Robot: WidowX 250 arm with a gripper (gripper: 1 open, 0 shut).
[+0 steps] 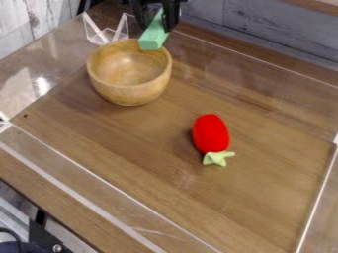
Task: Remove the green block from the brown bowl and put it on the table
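Note:
The green block (153, 38) hangs above the far right rim of the brown bowl (126, 87), tilted in the camera view. My dark gripper (157, 20) is shut on its upper end near the top edge of the picture. Most of the arm is cut off by that edge. The bowl's inside looks empty, and the bowl stands upright on the wooden table (106, 148).
A red strawberry-like toy (211, 133) with a pale green top lies right of the middle. A clear, wire-like object (103, 30) is behind the bowl. Bare table spreads in front of the bowl and to its right.

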